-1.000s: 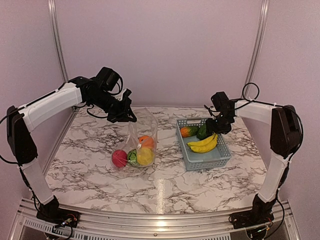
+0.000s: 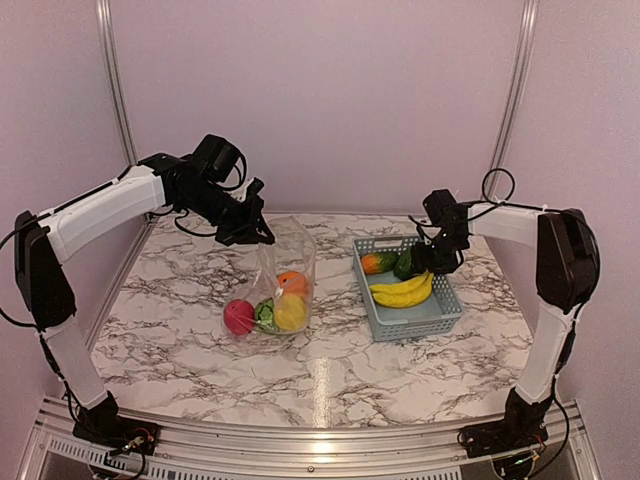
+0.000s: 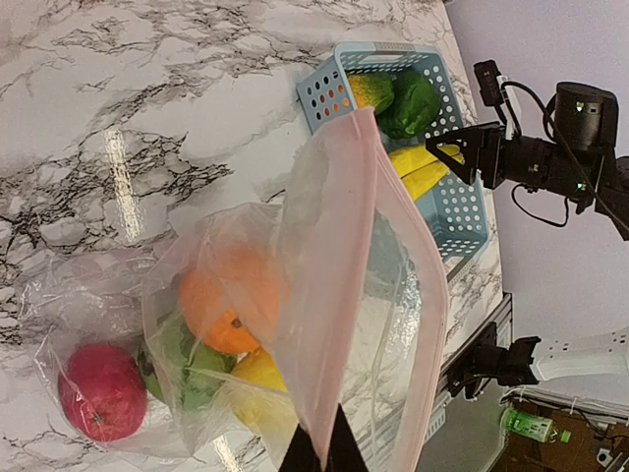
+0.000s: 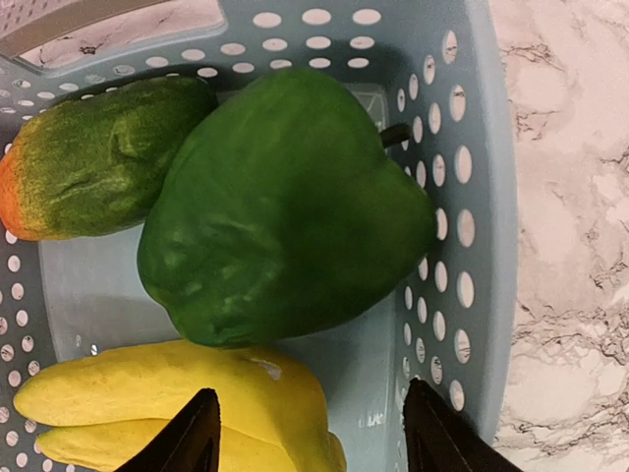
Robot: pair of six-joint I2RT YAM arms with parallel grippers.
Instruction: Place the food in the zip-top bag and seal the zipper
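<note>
The clear zip top bag (image 2: 305, 245) hangs with its mouth raised, and my left gripper is shut on its rim. Inside the bag lie a red round food (image 3: 102, 391), an orange one (image 3: 231, 300), a green one (image 3: 187, 364) and a yellow one (image 2: 290, 312). Yellow bananas (image 4: 147, 388) rest in the blue-grey basket (image 2: 400, 328). Over their stem end is my right gripper, its fingers apart on either side of the stem; whether they touch it cannot be told.
Beside the bananas in the basket are a green pepper (image 4: 285, 206) and a green-orange papaya-like fruit (image 4: 103, 152). The perforated basket wall (image 4: 467, 226) runs close to my right gripper. Marble tabletop (image 2: 335, 370) lies bare in front and between bag and basket.
My right gripper has come slightly lower and toward the front, and the bananas have shifted a little to the left and front. The left arm and bag stay put.
</note>
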